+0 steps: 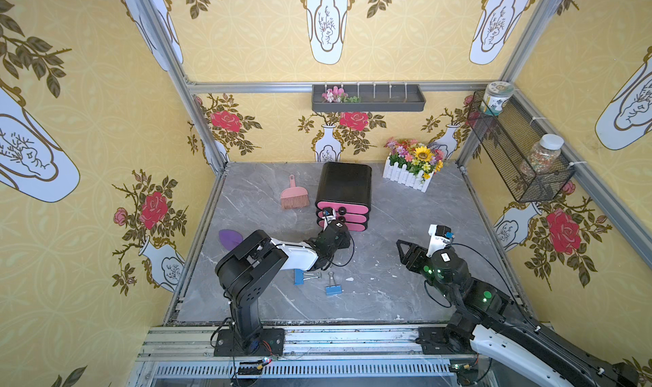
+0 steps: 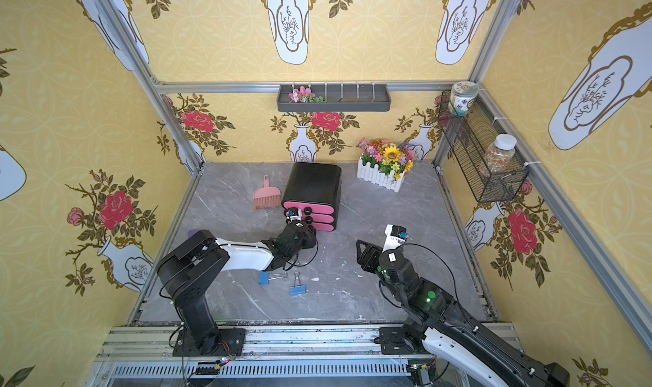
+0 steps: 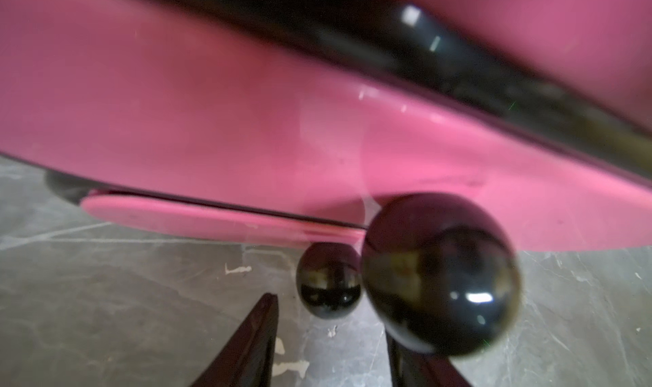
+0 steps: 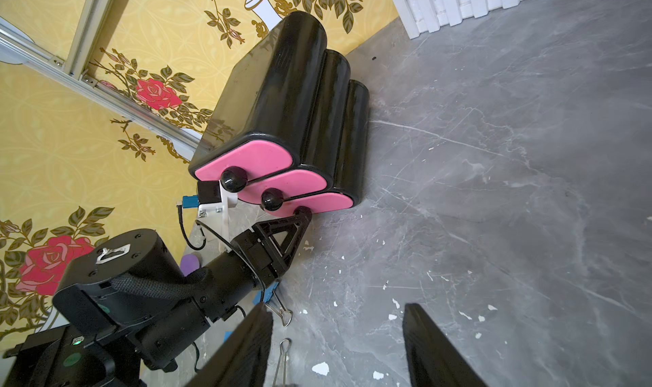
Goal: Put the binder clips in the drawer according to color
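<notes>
A black cabinet (image 1: 345, 182) with three pink-fronted drawers stands at the back centre, all its drawers looking closed. Two blue binder clips, one left (image 1: 299, 276) and one right (image 1: 333, 290), lie on the table in front. My left gripper is at the lowest drawer's black knob (image 3: 329, 285). Its fingers (image 3: 248, 346) are apart, with the knob ahead between them; contact cannot be made out. The middle drawer's knob (image 3: 441, 275) looms close on the right. My right gripper hangs open and empty over the table, right of the cabinet.
A pink brush (image 1: 294, 195) lies left of the cabinet, and a purple oval thing (image 1: 231, 238) near the left edge. The white flower planter (image 1: 406, 176) stands at the back right. A wire basket (image 1: 519, 146) hangs on the right wall. Table right of the cabinet is otherwise bare.
</notes>
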